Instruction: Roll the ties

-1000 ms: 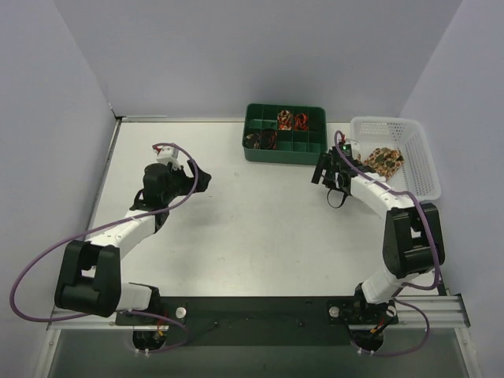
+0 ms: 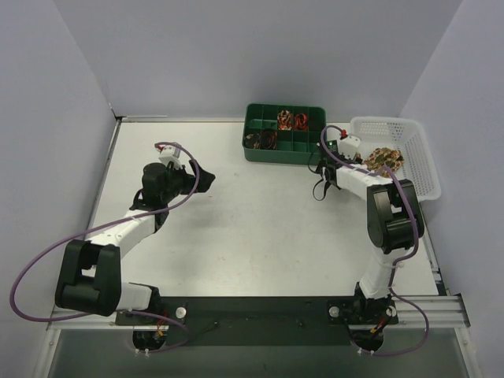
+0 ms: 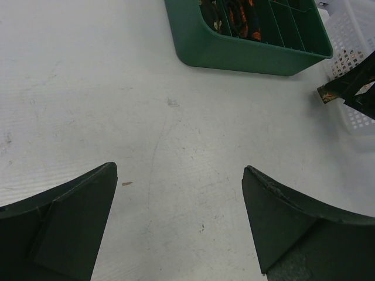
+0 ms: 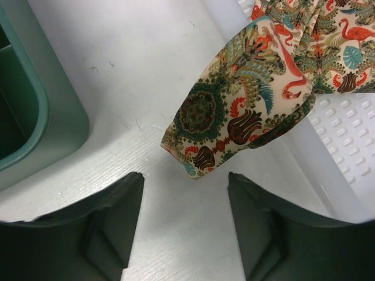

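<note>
A patterned tie (image 4: 234,102) with flamingos lies over the rim of the white basket (image 4: 313,164), its pointed end hanging out above the table in the right wrist view. My right gripper has its fingers apart, with that tip just beyond and between them; whether they touch the cloth does not show. More of the tie lies folded inside the basket. My left gripper stands open over bare table at the left, nothing between its fingers. The green divided box (image 2: 283,157) holds several rolled ties (image 2: 285,120), and some of its compartments look empty.
Close to the right gripper's left side is the green box's wall (image 4: 67,111). The basket occupies the back right corner. Between the two arms, the middle of the white table (image 2: 252,228) is clear.
The right arm has swung left, bringing its gripper slightly nearer the green box. The left arm has stayed still, and the box and basket stand where they were.
</note>
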